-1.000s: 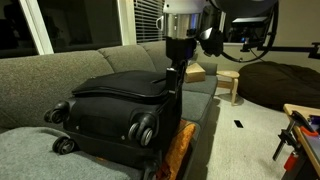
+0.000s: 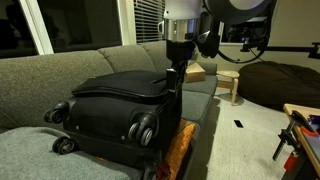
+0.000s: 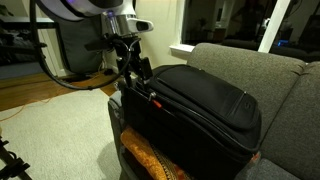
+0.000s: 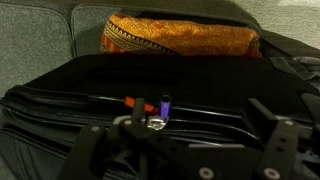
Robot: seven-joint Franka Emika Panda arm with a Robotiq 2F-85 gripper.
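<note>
A black soft-sided suitcase lies on the grey sofa, its wheels facing exterior view 1. My gripper is open over the suitcase's zippered edge, with one dark finger on the left of the wrist view and the other on the right. Between and just beyond them show a purple zipper tag and a red-orange tag beside the zipper lines. The red tag also shows below the gripper in exterior view 2. Whether the fingers touch the suitcase I cannot tell.
An orange patterned cloth lies beside the suitcase at the sofa's front edge. Sofa backrests rise behind. Carpeted floor is open beyond the sofa, with a small stool and a table at right.
</note>
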